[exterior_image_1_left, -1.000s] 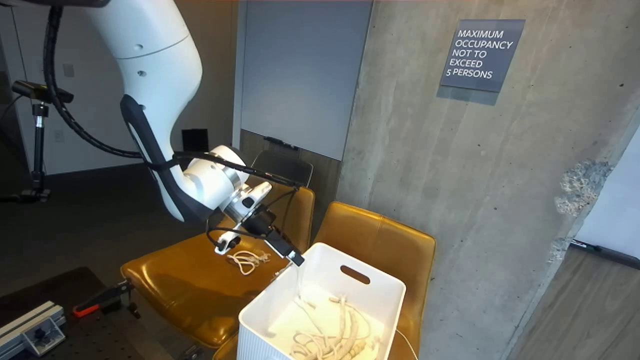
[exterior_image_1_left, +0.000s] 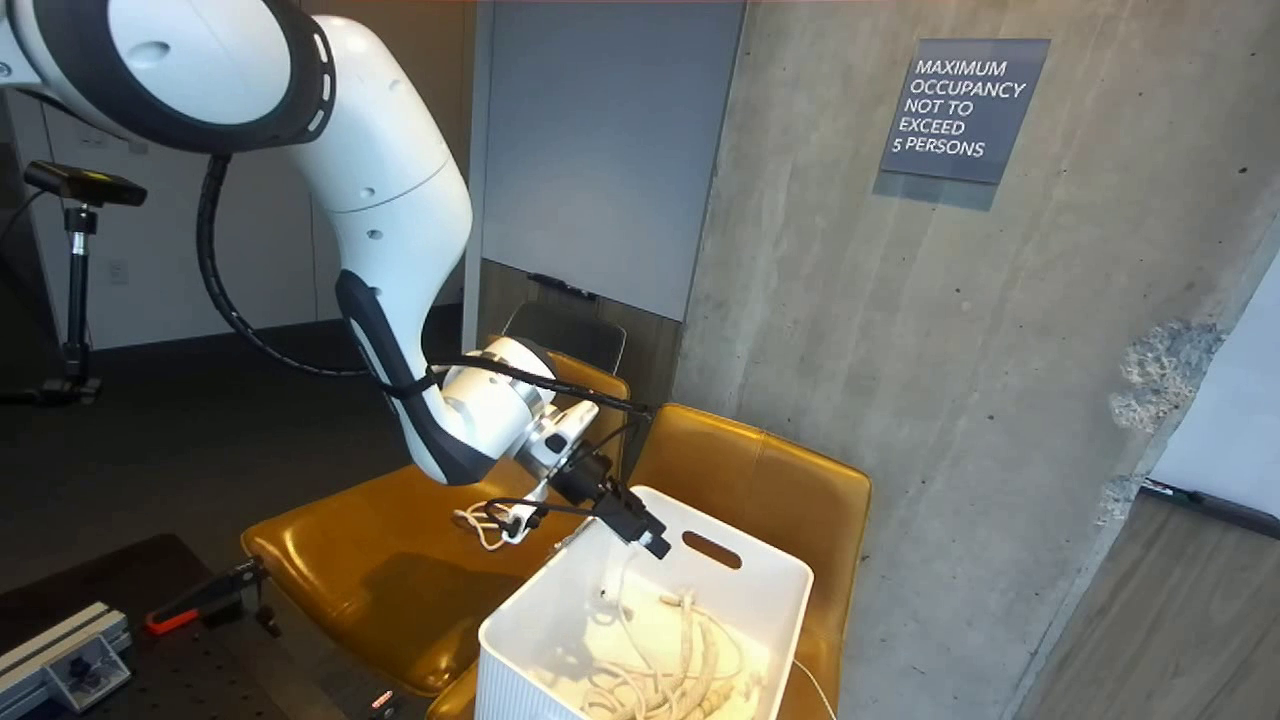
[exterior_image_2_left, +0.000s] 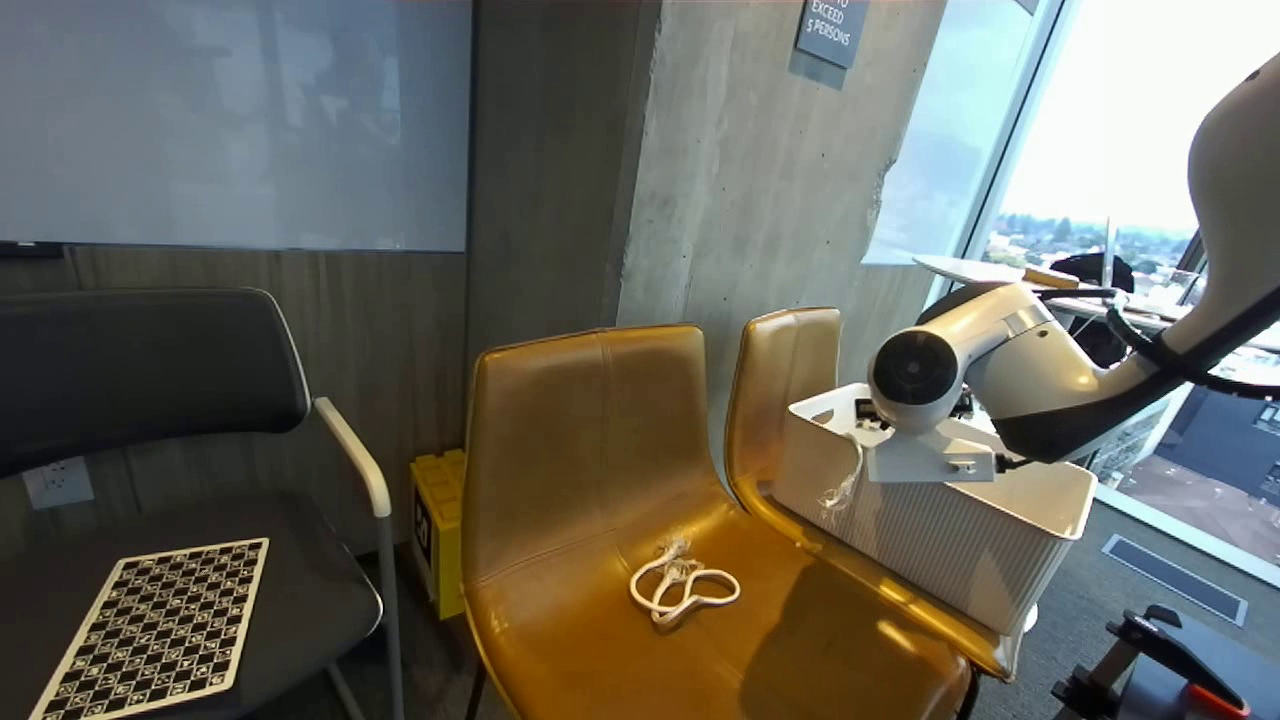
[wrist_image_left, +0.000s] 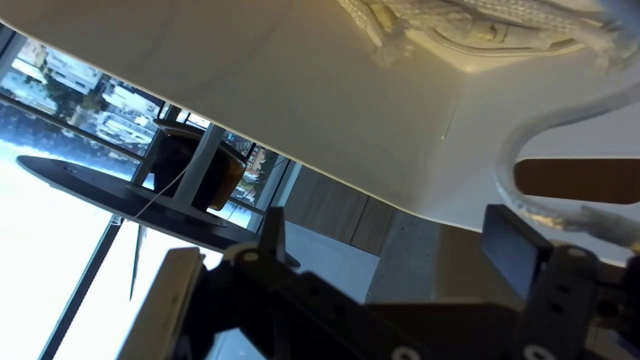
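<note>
My gripper (exterior_image_1_left: 651, 542) is over the back-left part of a white bin (exterior_image_1_left: 786, 588), pointing down at its inside. In the wrist view the gripper stands open, its two dark fingers wide apart with nothing between them. A pale rope (wrist_image_left: 540, 123) curves down the bin's inner wall, and its frayed end lies close by the right finger; whether they touch I cannot tell. More tangled ropes (exterior_image_1_left: 684, 672) lie on the bin's floor. Outside the bin, a looped white rope (exterior_image_2_left: 684, 582) rests on the tan chair's seat. A frayed strand (exterior_image_2_left: 846, 478) hangs over the bin's outer side.
The bin sits on a second tan chair (exterior_image_1_left: 768, 462), near the concrete wall (exterior_image_1_left: 960, 360). A handle slot (exterior_image_1_left: 711, 550) cuts through the bin's back wall. A dark chair (exterior_image_2_left: 156, 396) with a patterned board (exterior_image_2_left: 162, 624) stands to the left. A clamp (exterior_image_1_left: 204, 600) juts out at the table edge.
The arm has moved right and a little down, bringing the gripper from the bin's left rim to above its inside. The ropes on the bin floor and chair look unchanged.
</note>
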